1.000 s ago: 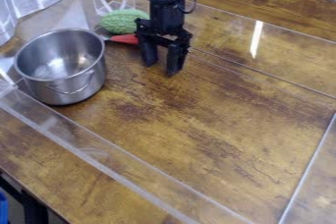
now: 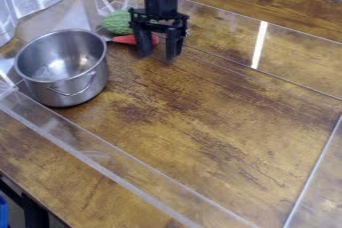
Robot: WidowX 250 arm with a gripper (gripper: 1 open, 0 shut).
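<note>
The black gripper [image 2: 158, 38] hangs at the top centre, its two fingers pointing down and apart, low over a red object [image 2: 131, 40] that looks like a carrot or pepper. Behind it lies a green bumpy vegetable [image 2: 115, 21], partly hidden by the gripper. Whether anything is between the fingers is hard to tell.
A steel pot [image 2: 62, 68] stands at the left, beside the red object. The wooden surface [image 2: 214, 122] is clear across the middle, right and front. Pale strips run along its edges.
The gripper has shifted slightly left, toward the red and green objects, and now covers less of the red one.
</note>
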